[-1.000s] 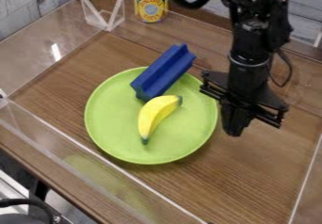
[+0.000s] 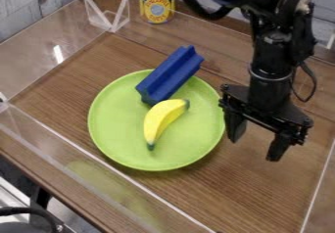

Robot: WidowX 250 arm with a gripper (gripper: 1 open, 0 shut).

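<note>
A green plate (image 2: 120,142) sits on the wooden table, holding a yellow banana (image 2: 163,117) near its middle. A long blue block (image 2: 170,73) rests at an angle over the plate's upper rim. My black gripper (image 2: 256,139) is open just right of the plate, above bare table, with nothing seen between its fingers.
A can with a yellow label (image 2: 156,4) stands at the back, beside a clear plastic piece (image 2: 108,12). Bare table (image 2: 229,193) lies in front and to the right; clear edging runs along the left and front.
The gripper has moved a little to the right over the last second, and its fingers now hang lower and spread apart. The plate, banana and blue block are unchanged.
</note>
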